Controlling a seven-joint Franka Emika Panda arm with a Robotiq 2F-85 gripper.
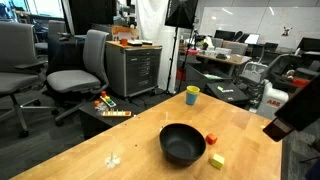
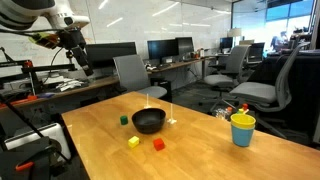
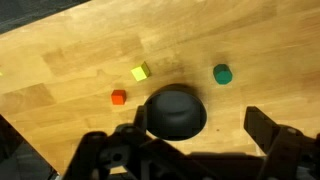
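Note:
A black bowl stands upright on the wooden table, and its inside looks empty. Close by lie a red block and a yellow block. On the bowl's other side, a small green object with a round top shows in the wrist view; exterior view 1 does not show it. High above the table, my gripper is open with its fingers wide apart, and nothing is between them at their height. Below that gap the bowl appears from above. In exterior view 2 the gripper hangs at upper left, clear of everything.
A blue and yellow cup stands well away from the blocks. A box with colourful items stands at the table's edge. Something small and white lies on the wood. Broad stretches of tabletop are bare.

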